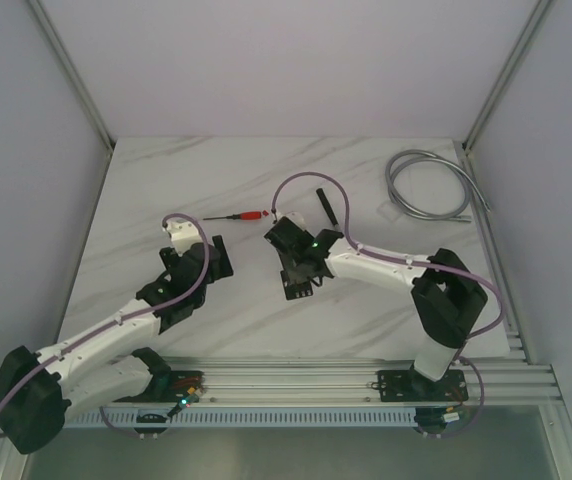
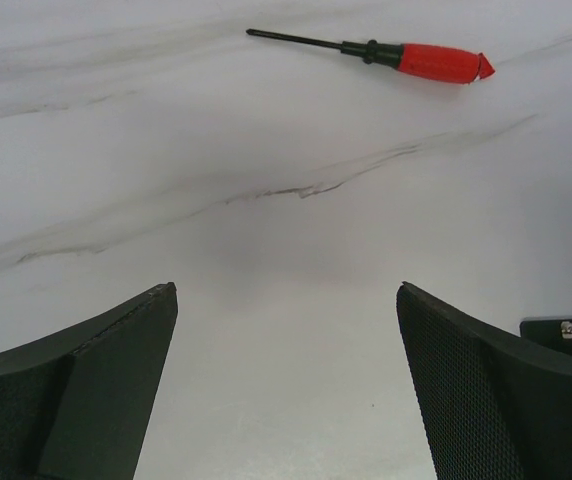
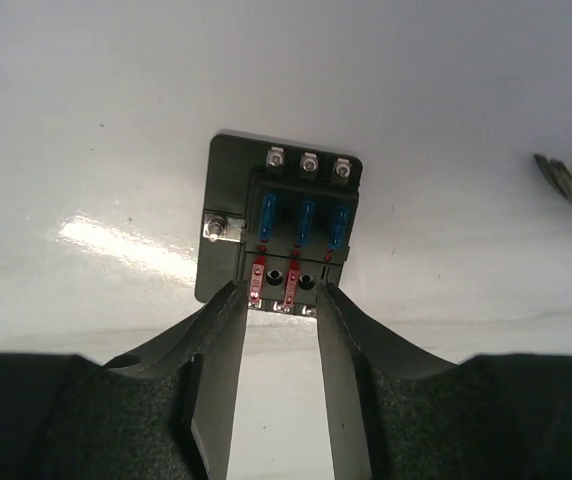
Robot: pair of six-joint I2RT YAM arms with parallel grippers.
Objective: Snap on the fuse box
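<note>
The black fuse box with blue and red fuses and a row of metal terminals lies on the marble table, seen from above in the right wrist view; in the top view the right arm partly covers it. My right gripper is over the box's lower edge with its fingertips a short way apart; whether they touch it I cannot tell. My left gripper stands open over bare table to the left of the box, whose corner shows at the right of the left wrist view.
A red-handled screwdriver lies behind the grippers. A black-handled hammer lies behind the right arm, and a coiled grey hose at the back right. The back left of the table is clear.
</note>
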